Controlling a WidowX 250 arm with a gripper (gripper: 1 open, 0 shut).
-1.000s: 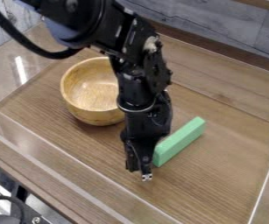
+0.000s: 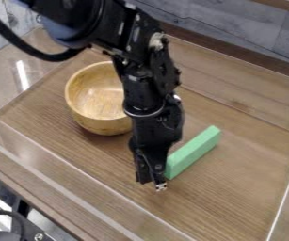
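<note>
My black gripper (image 2: pixel 154 181) reaches down to the wooden tabletop in the middle of the view, its fingertips low beside the near end of a green bar (image 2: pixel 192 151). The gripper is shut, with nothing visible between its fingers. The bar lies flat and slanted to the right of the gripper, its near end close to the fingers; whether they touch is unclear. A pale wooden bowl (image 2: pixel 90 92) stands behind and left of the gripper, partly hidden by the arm.
The tabletop (image 2: pixel 241 188) is bare on the right and in the front left. A grey plank wall (image 2: pixel 234 33) runs along the back. Dark cables show at the top left and bottom left corners.
The gripper has shifted very slightly over the last second; the bar and bowl look unchanged.
</note>
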